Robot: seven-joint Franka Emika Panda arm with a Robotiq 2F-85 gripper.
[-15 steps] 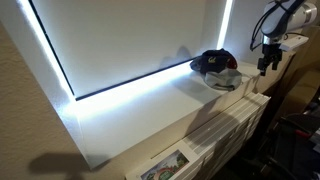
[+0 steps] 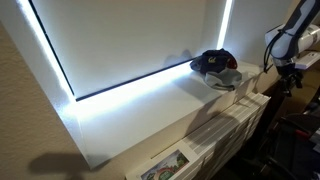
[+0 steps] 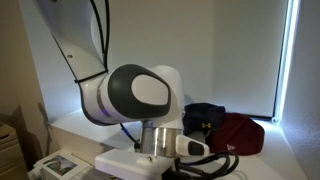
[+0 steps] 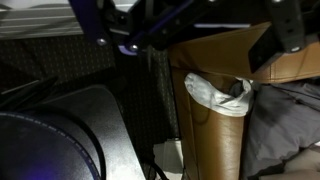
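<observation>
Several caps lie in a pile on the white window sill; a dark cap and a grey cap show in exterior view 1. From exterior view 2, a navy cap and a maroon cap can be made out behind the arm. Off the sill's right end hangs my gripper, clear of the caps. In the wrist view its dark fingers stand wide apart at the top, with nothing seen between them.
Below the wrist lies a tan surface bearing a whitish cloth-like item, beside dark grey fabric. A black rounded object fills the lower left. A picture lies on the white ledge under the sill.
The arm has moved right and downward in exterior view 1, carrying the gripper farther from the sill and the caps. The caps look unmoved.
</observation>
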